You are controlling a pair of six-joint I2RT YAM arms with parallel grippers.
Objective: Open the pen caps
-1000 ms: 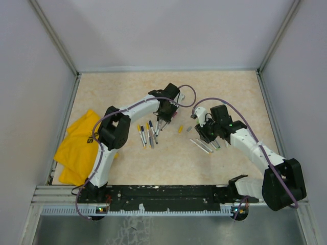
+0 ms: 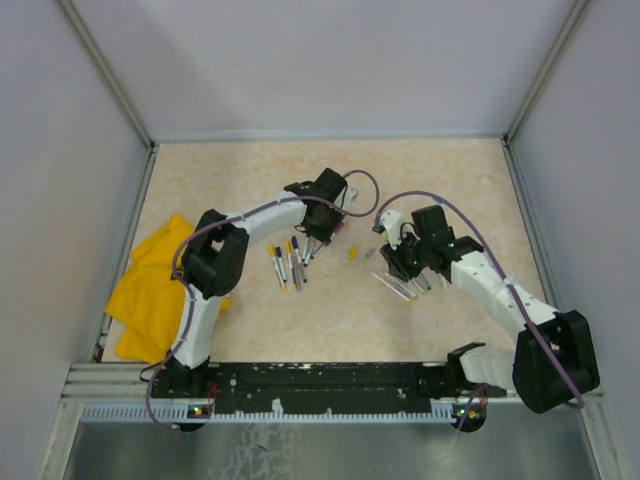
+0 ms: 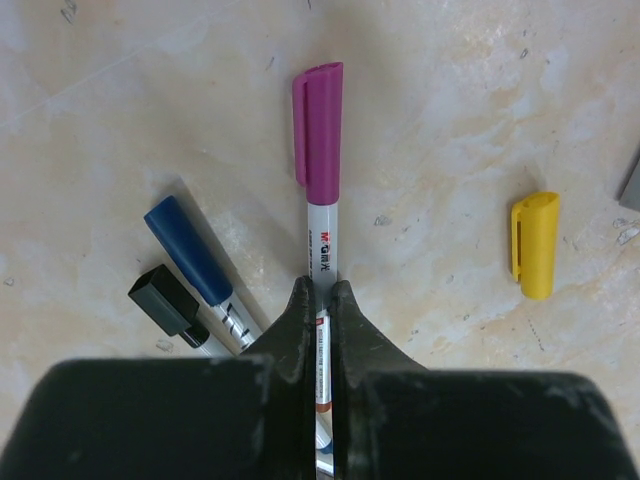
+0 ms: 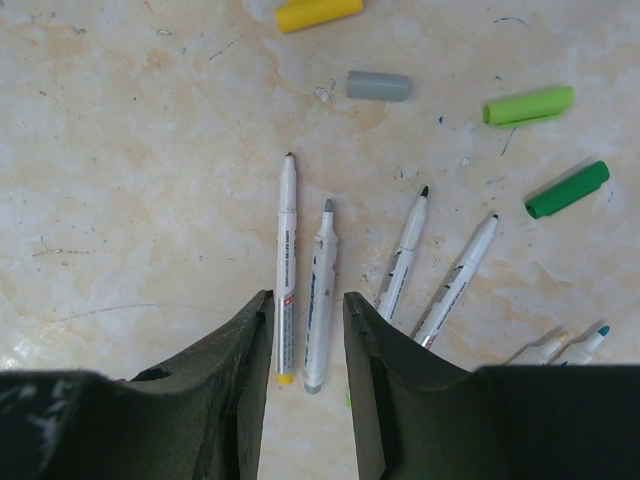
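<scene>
In the left wrist view a white pen with its magenta cap [image 3: 323, 140] on is clamped by its barrel; my left gripper is shut on it. Beneath lie a pen with a dark blue cap [image 3: 188, 250] and one with a black cap [image 3: 163, 300]. My right gripper stands open with nothing gripped, above several uncapped white pens, among them a grey-tipped pen [image 4: 320, 300] and a yellow-ended pen [image 4: 286, 260]. In the top view both arms reach over the table, the left gripper near the back middle. How high the held pen is cannot be judged exactly.
Loose caps lie apart on the table: yellow [image 4: 318, 12], grey [image 4: 379, 86], light green [image 4: 528, 105] and dark green [image 4: 567, 189]. A yellow cloth [image 2: 155, 290] covers the table's left front. The front middle of the table [image 2: 335, 325] is clear.
The left gripper has shifted slightly.
</scene>
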